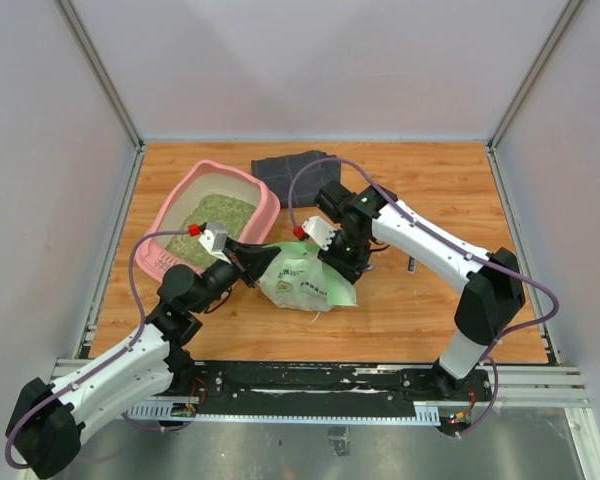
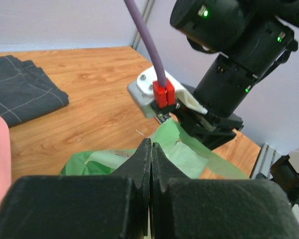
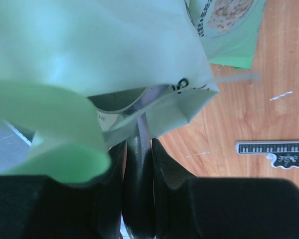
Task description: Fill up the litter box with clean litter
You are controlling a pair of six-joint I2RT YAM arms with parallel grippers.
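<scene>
The pink litter box (image 1: pixel 263 222) stands at the left of the table with greenish litter (image 1: pixel 218 213) spread in it. In front of it lies the white-and-green litter bag (image 1: pixel 298 280). My left gripper is shut at the bag's upper left corner; whether thin film lies between its fingers is hidden. My right gripper is shut on the grey handle of a scoop reaching into the bag's mouth near its upper right side. A loose green flap (image 1: pixel 338 288) hangs down at the bag's right. The bag's mouth shows partly open in the right wrist view.
A folded dark grey cloth (image 1: pixel 298 176) lies at the back, right of the box. A small dark-and-white strip (image 3: pixel 274 147) lies on the table right of the bag. The wooden table is clear at the front and far right.
</scene>
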